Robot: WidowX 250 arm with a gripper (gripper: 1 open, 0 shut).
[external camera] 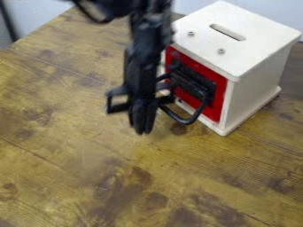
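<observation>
A white wooden box point(254, 80) with a slot on top stands at the upper right. Its red front panel point(213, 111) carries a black fitting with a black handle point(190, 119) sticking out toward the left and front. The dark gripper point(142, 108) hangs blurred just left of the handle, overlapping its near part from this view. Whether its fingers touch the handle or hold anything cannot be made out.
The wooden table point(83, 177) is bare to the left of and in front of the box. A pale wall lies behind the table at the back edge.
</observation>
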